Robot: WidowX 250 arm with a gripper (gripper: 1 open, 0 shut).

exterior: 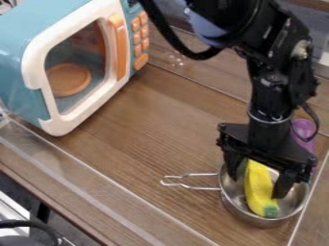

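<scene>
A yellow banana (pixel 260 193) with a green tip lies in a small metal pot (pixel 240 205) whose handle points left. My black gripper (pixel 263 170) is down over the pot, its fingers on either side of the banana's upper part. Whether they are apart from it or closed on it I cannot tell. A purple eggplant (pixel 305 131) lies behind the gripper, partly hidden.
A toy microwave (pixel 52 48) with a blue body and white open-windowed front stands at the upper left, an orange disc inside. The wooden counter (pixel 135 144) is clear between it and the pot.
</scene>
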